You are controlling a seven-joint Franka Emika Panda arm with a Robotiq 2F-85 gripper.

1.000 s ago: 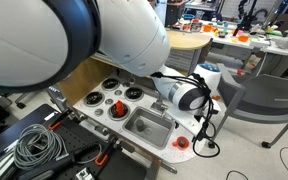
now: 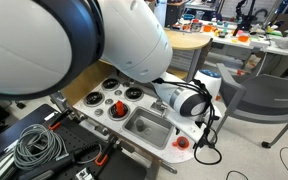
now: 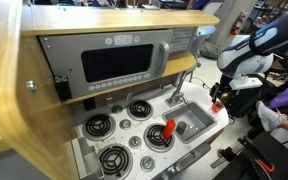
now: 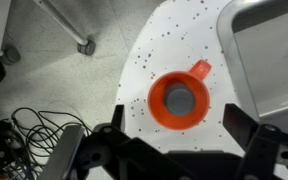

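Observation:
An orange mug [image 4: 179, 99] sits on the white speckled counter beside the sink, with its handle toward the upper right in the wrist view. Inside it is a round dark grey thing [image 4: 180, 99]. My gripper is open above the mug, its fingers [image 4: 110, 138] wide apart and nothing held between them. From the side, the mug [image 3: 216, 105] shows just under the gripper [image 3: 223, 97]; in exterior view 1 the mug [image 2: 182, 143] is near the counter's right end.
A metal sink [image 2: 146, 127] adjoins the mug, with a faucet behind. Another orange-red object [image 3: 169, 129] stands by the stove burners [image 3: 115, 158]. A grey chair [image 2: 257, 95] and loose black cable lie beyond the counter's end.
The arm has shifted slightly down and to the right in exterior view 1, bringing the gripper nearer the mug. The mug has not moved.

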